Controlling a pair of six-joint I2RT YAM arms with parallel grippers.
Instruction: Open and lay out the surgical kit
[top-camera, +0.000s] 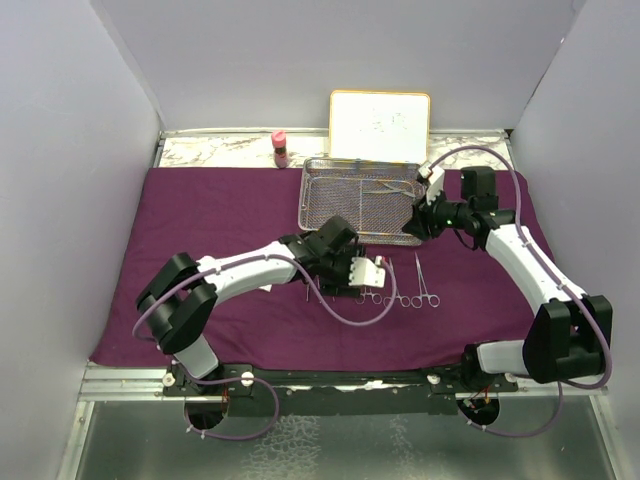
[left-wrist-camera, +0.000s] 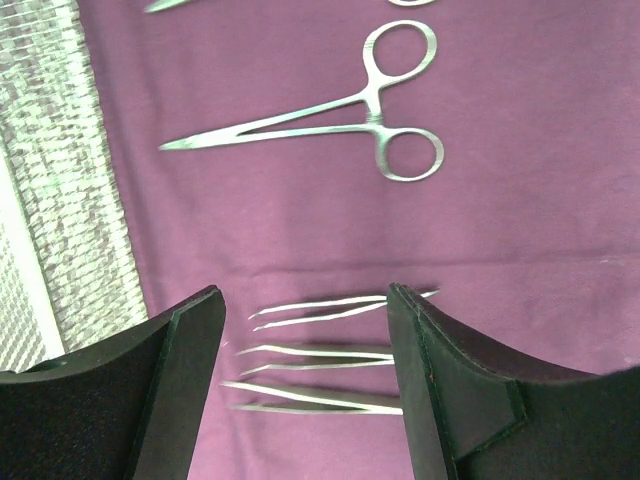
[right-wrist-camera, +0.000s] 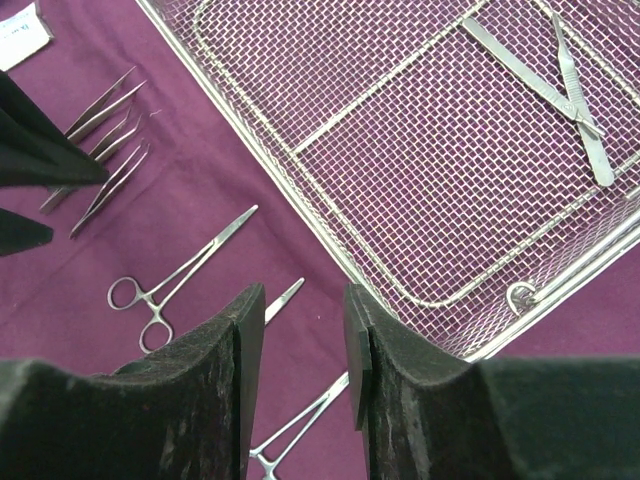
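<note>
My left gripper hangs open over the purple cloth, above a row of tweezers (left-wrist-camera: 320, 398); a hemostat (left-wrist-camera: 255, 136) lies beyond its fingers. My right gripper is part open at the near right corner of the wire mesh tray (top-camera: 300, 195). In the right wrist view, several scissor-like clamps (right-wrist-camera: 190, 268) lie in a row outside the tray, alongside the tweezers. Two flat metal instruments (right-wrist-camera: 585, 130) remain crossed inside the tray.
A white board (top-camera: 379, 125) and a pink-capped bottle (top-camera: 280, 150) stand at the back. A white packet lies on the cloth (top-camera: 200, 220) on the left, mostly hidden under the arm.
</note>
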